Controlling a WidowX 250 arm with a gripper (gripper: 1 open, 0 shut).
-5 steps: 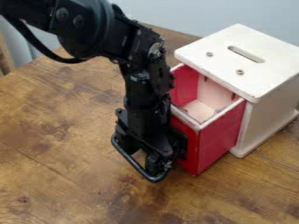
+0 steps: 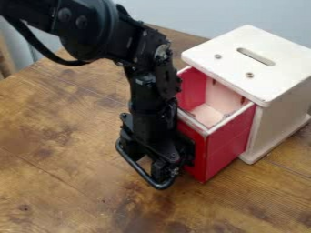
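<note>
My black gripper [image 2: 155, 153] hangs low over the wooden table, up against the front left of a red drawer [image 2: 219, 150] that is pulled out of a pale wooden box [image 2: 255, 55]. Its fingertips are hidden by its own body, so I cannot see whether it is open or shut. The drawer's pale inside looks empty where it is visible.
Bare wooden table [image 2: 61, 164] fills the left and front. The box has a slot and bolts on its top and stands at the back right, with a pale wall behind.
</note>
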